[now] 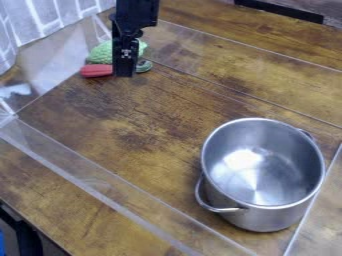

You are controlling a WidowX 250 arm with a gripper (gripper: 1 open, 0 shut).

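Note:
My black gripper [126, 62] is at the upper left, over a small cluster of items: a green leafy-looking thing [99, 52], a red object [96, 70] and a small dull round item to the right, partly behind it. Whether the fingers are apart or closed on anything is not clear at this size. A steel pot [261, 175] with side handles stands upright at the lower right, apart from the gripper.
The wooden tabletop [134, 145] is clear across the middle. A clear plastic edge runs along the left and lower part, and a pale cloth [27, 30] is at the top left.

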